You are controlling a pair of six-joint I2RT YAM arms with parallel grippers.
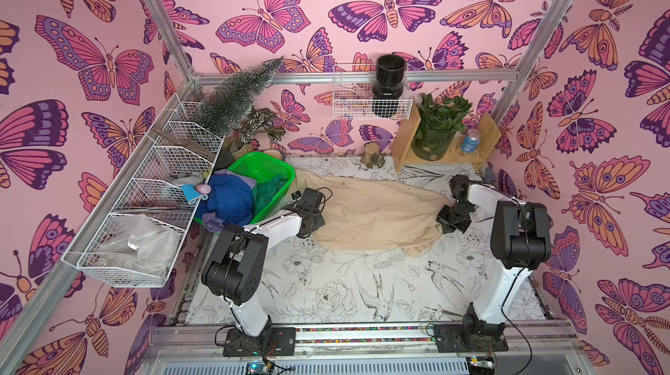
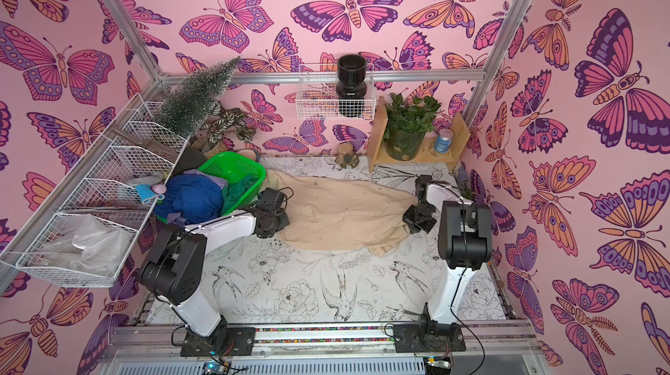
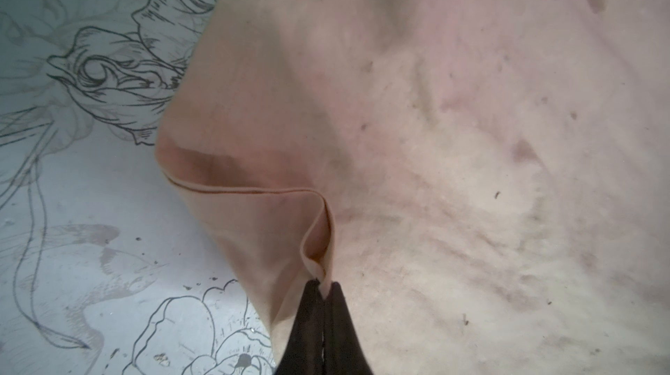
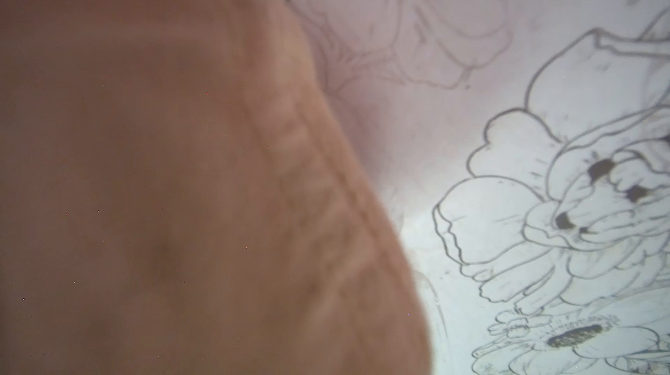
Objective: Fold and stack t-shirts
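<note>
A beige T-shirt (image 1: 377,211) (image 2: 335,211) lies spread across the white floral-print worktop. My left gripper is shut at a folded corner of it; the left wrist view shows a doubled flap of cloth gathered at the fingertips. My right gripper (image 1: 446,221) is down at the shirt's right end. The right wrist view shows a blurred seamed edge (image 4: 335,193) of the shirt up close, with no fingers in sight; the top views do not show clearly whether the gripper is open or shut.
A green basket (image 1: 251,162) of blue, purple and green clothes stands back left, beside wire racks (image 1: 132,270). A wooden shelf (image 1: 446,163) with a plant and can stands back right, near a small log (image 1: 372,155). The worktop's front is clear.
</note>
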